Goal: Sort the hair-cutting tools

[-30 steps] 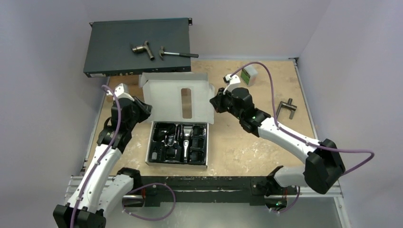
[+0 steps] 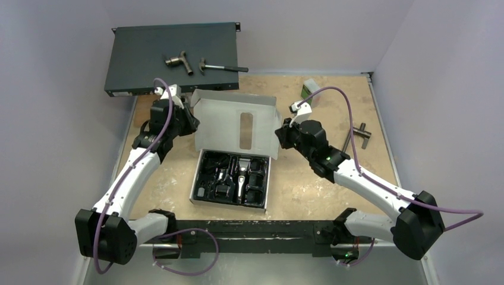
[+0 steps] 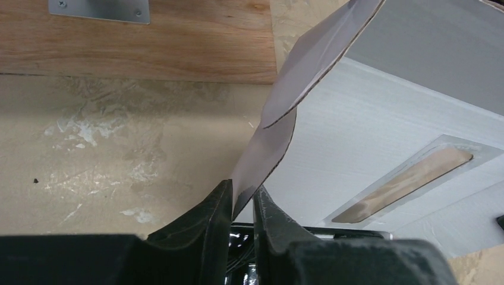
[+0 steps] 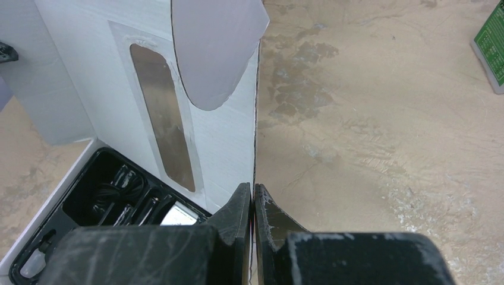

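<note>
The shallow white box (image 2: 194, 185) stands open on the table, its black tray (image 2: 229, 205) holding a silver hair clipper (image 2: 241, 181), a coiled cable (image 4: 122, 189) and black attachments. Its lid (image 2: 223, 122) leans up behind, with a cut-out window. At the lid's right edge, my right gripper (image 2: 278, 138) is shut on the thin cardboard (image 4: 229, 151). By the left side flap (image 3: 264, 151), my left gripper (image 2: 196, 126) is part open; the flap's lower edge reaches between its fingertips in the left wrist view, and contact is unclear.
Behind the lid, a dark flat unit (image 2: 142, 53) carries a brass pipe fitting (image 2: 181, 61) and a hammer (image 2: 223, 67). A green-and-white block (image 2: 310, 89) lies at the back right, with a metal tool (image 2: 361, 133) farther right. Bare table lies right of the box.
Box, lid and right gripper have shifted slightly right since a second ago. My left arm moved right.
</note>
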